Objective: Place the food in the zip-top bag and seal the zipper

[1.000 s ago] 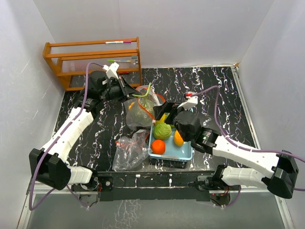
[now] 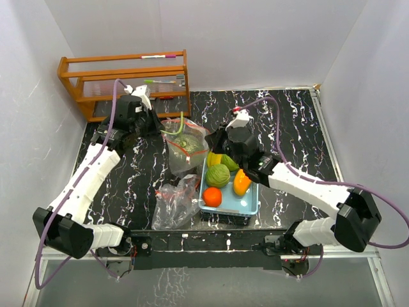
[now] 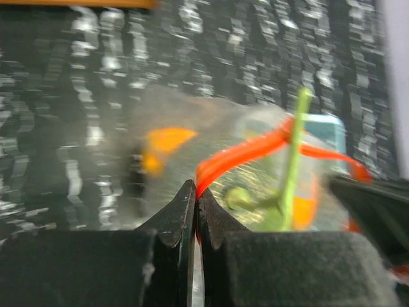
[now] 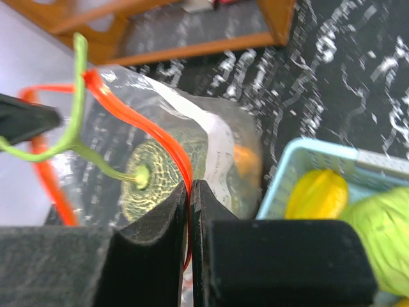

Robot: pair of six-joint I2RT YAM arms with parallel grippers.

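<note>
The clear zip bag (image 2: pixel 186 153) hangs upright between my arms with its orange-edged mouth spread wide. On one side of the mouth my left gripper (image 2: pixel 158 128) is shut on the orange rim (image 3: pixel 239 153). Opposite it, my right gripper (image 2: pixel 214 139) has the other stretch of rim (image 4: pixel 153 128) pinched between its fingers. Inside rests a netted melon (image 4: pixel 160 167), its forked green stem (image 4: pixel 75 118) sticking up past the opening. Something orange (image 3: pixel 167 141) also shows through the plastic.
Beside the bag, a light blue basket (image 2: pixel 250 206) holds a green cabbage-like piece (image 2: pixel 218 176), a red-orange fruit (image 2: pixel 212 197) and yellow-orange pieces. Another clear bag (image 2: pixel 174 204) lies flat in front. Behind stands a wooden rack (image 2: pixel 77 89). The counter at right is clear.
My right gripper was open near the rim and has shut on it, moving left. My left gripper has drawn left, carrying the bag's mouth and the melon stem leftward.
</note>
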